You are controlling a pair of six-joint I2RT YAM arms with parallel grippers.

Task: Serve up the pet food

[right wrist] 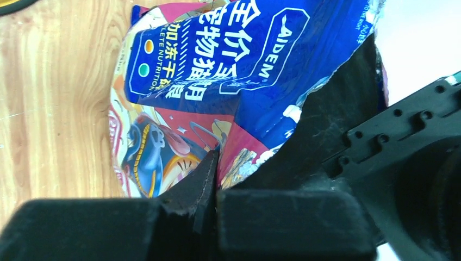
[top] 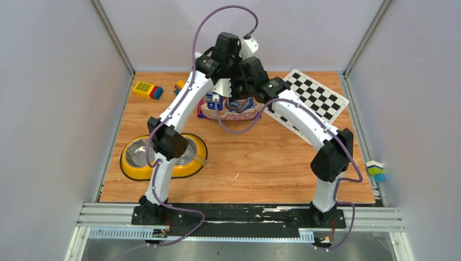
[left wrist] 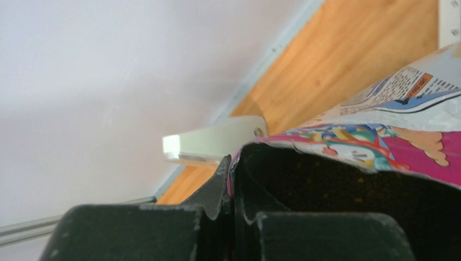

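Observation:
The pet food bag (top: 239, 112), blue and pink with its mouth open, is near the back of the table, partly covered by both arms in the top view. Dark kibble (left wrist: 348, 182) shows dimly inside it in the left wrist view. My left gripper is closed on the rim. On the blue and pink front of the bag (right wrist: 261, 49), my right gripper pinches a fold near the mouth. The double pet bowl (top: 125, 169), yellow with steel basins, lies at front left, partly under the left arm.
A checkerboard (top: 318, 98) lies at the back right, toy blocks (top: 148, 89) at the back left. A clear object (top: 201, 159) juts from the bowl's right side. The front middle of the table is free.

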